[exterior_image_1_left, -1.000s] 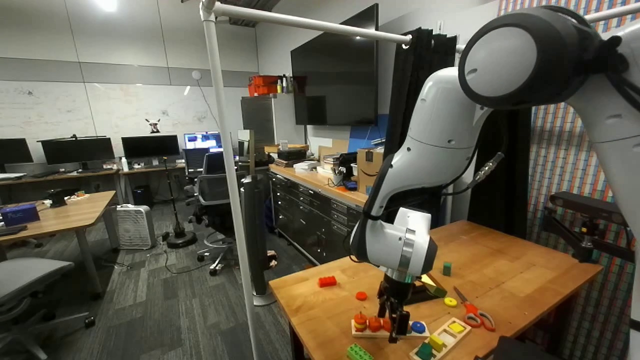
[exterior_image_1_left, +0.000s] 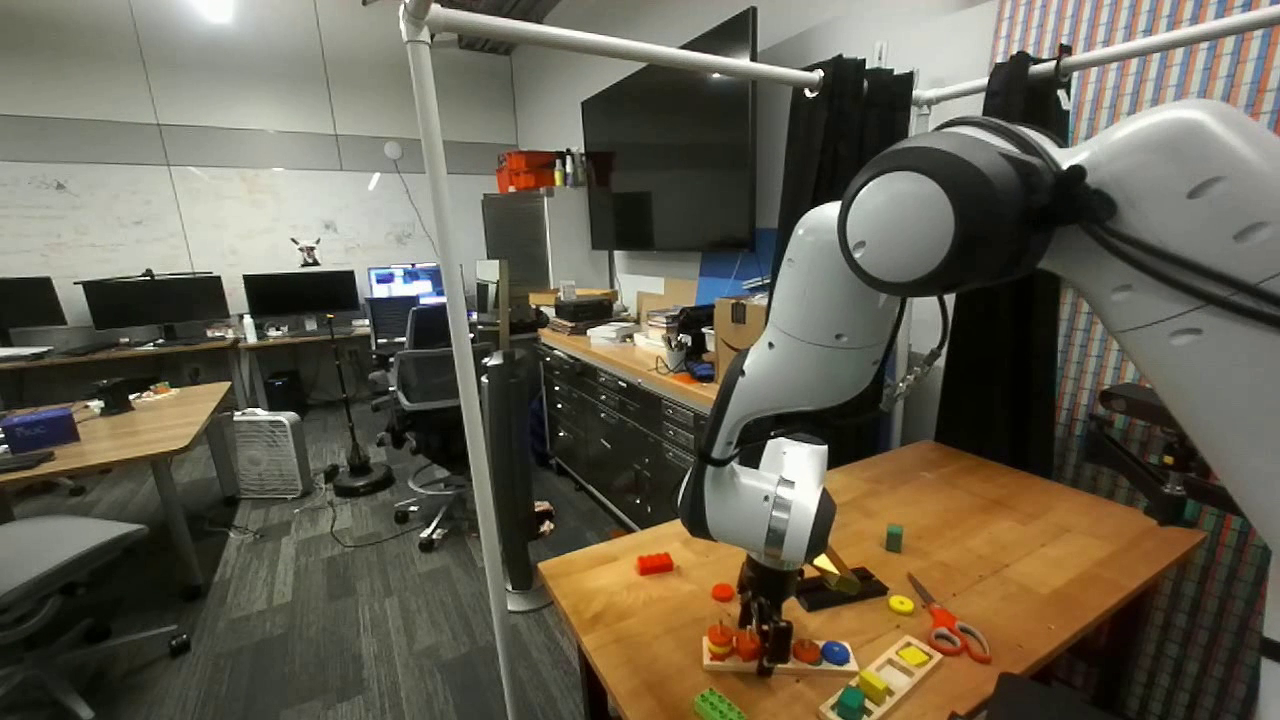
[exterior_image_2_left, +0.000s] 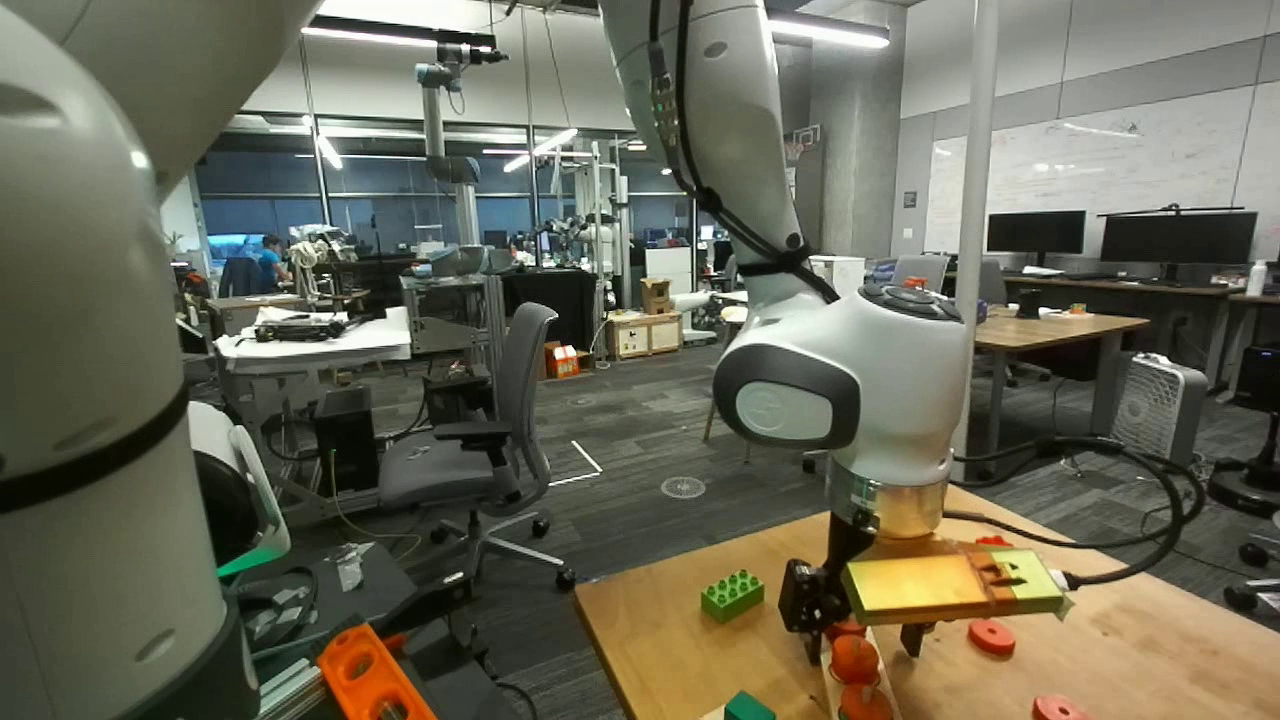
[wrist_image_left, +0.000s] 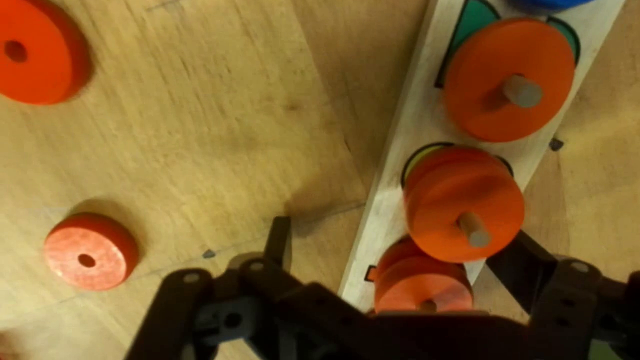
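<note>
A pale wooden peg board (wrist_image_left: 384, 198) carries orange-red rings on its pegs. In the wrist view one orange ring (wrist_image_left: 486, 84) lies over a green ground, a stack of orange rings (wrist_image_left: 450, 210) sits on the middle peg, and a further stack (wrist_image_left: 420, 282) is partly hidden by my gripper's body. A blue ring (exterior_image_1_left: 834, 653) rests at the board's right end. My gripper (exterior_image_2_left: 864, 640) is open and low over the board, its fingers (wrist_image_left: 280, 240) spread to either side of it. No object shows gripped.
Loose red rings (wrist_image_left: 90, 252) lie beside the board. Around it are a shape tray (exterior_image_1_left: 894, 674), orange scissors (exterior_image_1_left: 956, 636), a yellow ring (exterior_image_1_left: 901, 605), a green brick (exterior_image_2_left: 732, 594) and a red brick (exterior_image_1_left: 654, 563). The table's far right (exterior_image_1_left: 996, 516) is clear.
In exterior view 1 the arm and gripper have shifted left along the peg board. The rings and board appear unmoved.
</note>
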